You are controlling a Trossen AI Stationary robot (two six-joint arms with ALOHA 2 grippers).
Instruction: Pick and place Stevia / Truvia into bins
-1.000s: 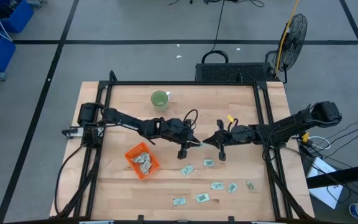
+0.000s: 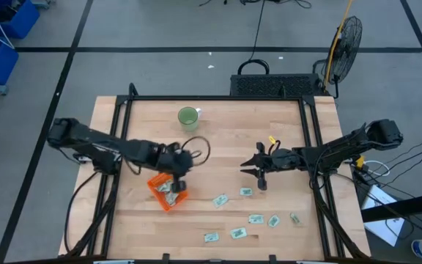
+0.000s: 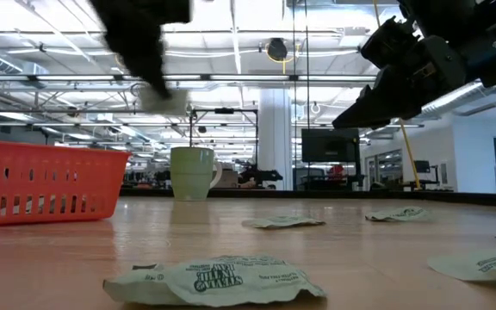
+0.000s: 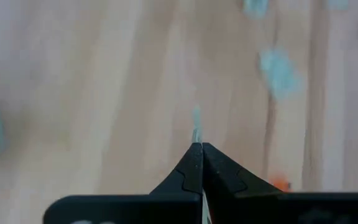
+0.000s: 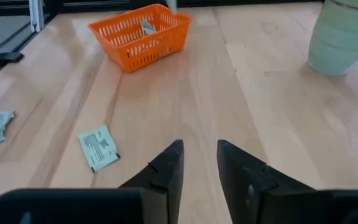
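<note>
My left gripper is shut on a pale sweetener packet [image 4: 197, 121], of which only a thin edge shows past the fingertips. From the cam high view, that gripper hangs by the right side of the orange bin [image 2: 155, 192], hiding part of it. The same packet is a pale blur [image 3: 162, 102] above and right of the bin in the cam low view. My right gripper stands open and empty over the middle of the table. Several packets lie loose, among them one centre packet [image 2: 220, 200] and one nearer the front [image 2: 238, 233]. Packets also lie inside the bin.
A green mug [image 2: 188, 118] stands toward the back of the table, behind the bin. Black frame rails [image 2: 108, 213] run along the table's sides. Bare wood lies between the mug and the loose packets.
The grippers were together at the middle, with the packet between them. Now the left arm has swung left to the bin with the packet, and the right gripper has opened, hardly moving.
</note>
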